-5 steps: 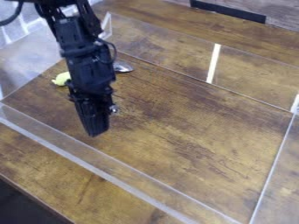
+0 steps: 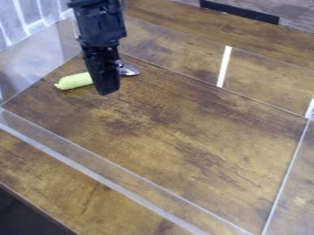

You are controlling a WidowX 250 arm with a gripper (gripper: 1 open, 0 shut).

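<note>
My black gripper [image 2: 106, 84] hangs in the upper left of the camera view, inside a clear-walled enclosure, with its fingers pointing down. It looks shut, with nothing visible between its fingertips. Just left of it, a pale yellow-green elongated object [image 2: 73, 81] lies on the wooden surface. Behind the gripper, to the right, a silver metal piece [image 2: 128, 71] lies partly hidden.
Transparent walls surround the wooden work surface [image 2: 185, 138], with a white strip [image 2: 223, 66] on the back wall. The middle and right of the surface are clear. A dark bar [image 2: 240, 13] lies beyond at the back.
My gripper has moved back and up in the view, from the front left toward the yellow-green object, showing more of that object. The objects on the surface look unmoved.
</note>
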